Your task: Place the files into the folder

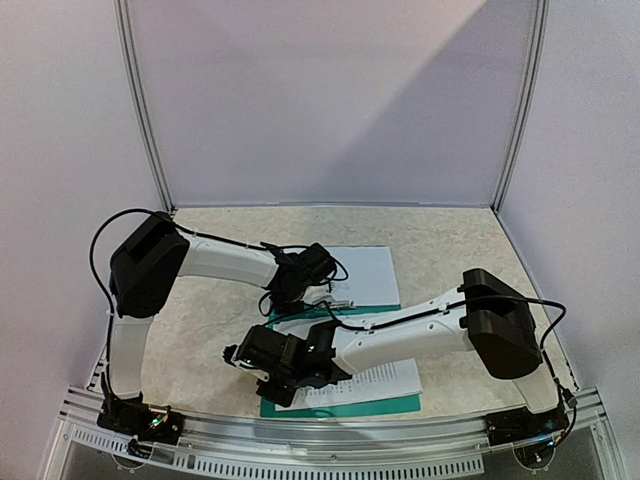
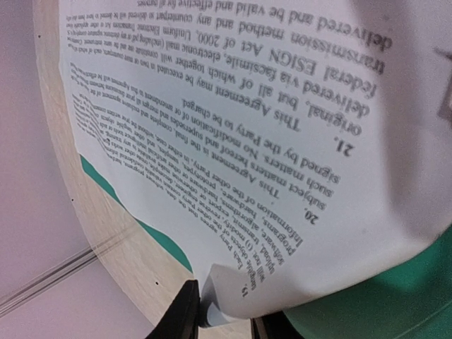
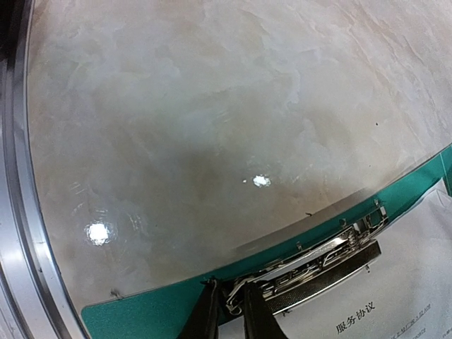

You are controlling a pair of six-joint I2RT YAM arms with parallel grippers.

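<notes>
The green folder (image 1: pixel 385 406) lies spread on the table with printed papers (image 1: pixel 385 380) on its near half. Over the near half's left edge sits my right gripper (image 1: pixel 262 385). In the right wrist view, its fingers (image 3: pixel 258 311) stand apart around the end of the folder's metal clip (image 3: pixel 321 265); whether they grip it cannot be seen. The clip runs along the papers' edge. My left gripper is part open at a corner of the printed sheet (image 2: pixel 233 293). That corner curls up beside one finger (image 2: pixel 185 307), with a gap to the other.
A white sheet (image 1: pixel 368 272) lies on the folder's far half, partly hidden by the left arm. Both arms cross closely over the folder. Bare tabletop (image 1: pixel 455 255) stretches to the right and back, and a metal rail (image 1: pixel 330 445) borders the near edge.
</notes>
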